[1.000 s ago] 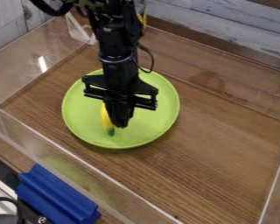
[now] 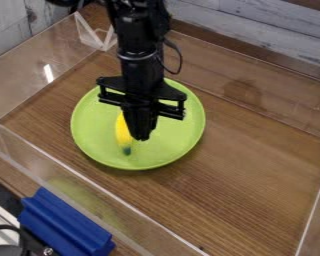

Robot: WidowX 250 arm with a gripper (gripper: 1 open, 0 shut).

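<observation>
A green plate (image 2: 176, 140) sits on the wooden tray floor, with a yellow object with a green tip (image 2: 123, 134) lying on its left part. My black gripper (image 2: 139, 130) hangs over the middle of the plate, just right of the yellow object, and partly covers the view of it. The fingers look close together, with nothing visible held between them, though their exact contact is hard to see.
A blue slotted block (image 2: 63, 225) lies outside the clear wall at the lower left. The wooden floor (image 2: 243, 180) to the right of the plate is clear. Clear walls bound the area.
My gripper has shifted slightly upward in the view over the last second. The plate and yellow object look unmoved.
</observation>
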